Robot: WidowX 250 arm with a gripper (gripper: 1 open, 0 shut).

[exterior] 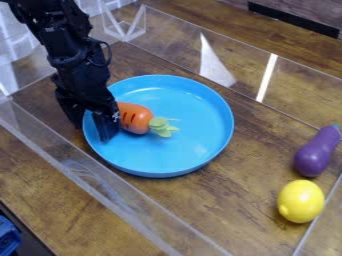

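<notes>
An orange carrot [135, 117] with a pale green top lies in the left part of a blue plate [187, 148]. My black gripper [102, 120] reaches down from the upper left to the plate's left rim, right beside the carrot's narrow end. Its fingers are dark and overlap, so I cannot tell how far apart they are or whether they touch the carrot.
A purple eggplant [315, 154] and a yellow lemon [299, 201] lie at the right of the wooden table [214, 210]. Clear plastic walls run along the left, and a blue object [7, 240] is at the lower left corner. The table's middle front is clear.
</notes>
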